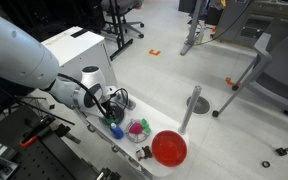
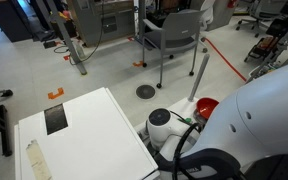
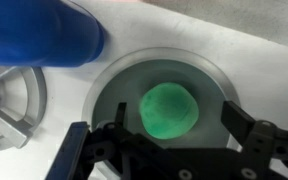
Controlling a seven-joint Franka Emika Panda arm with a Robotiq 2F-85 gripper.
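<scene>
In the wrist view a rounded green object [image 3: 169, 110] lies inside a round grey bowl [image 3: 149, 60]. My gripper is over that bowl with its dark fingers parted, one on each side of the green object, and a gap shows between each finger and it. How far above the object the fingertips are cannot be told. In exterior view 1 the arm reaches down to the left part of the white table, and the gripper hides most of the bowl there.
A blue object [image 3: 39, 30] stands close beside the bowl. To the right are a light dish with a pink item [image 1: 137, 127] and a red bowl [image 1: 169, 148]. A pale upright post [image 1: 190, 110] rises near the table's far edge.
</scene>
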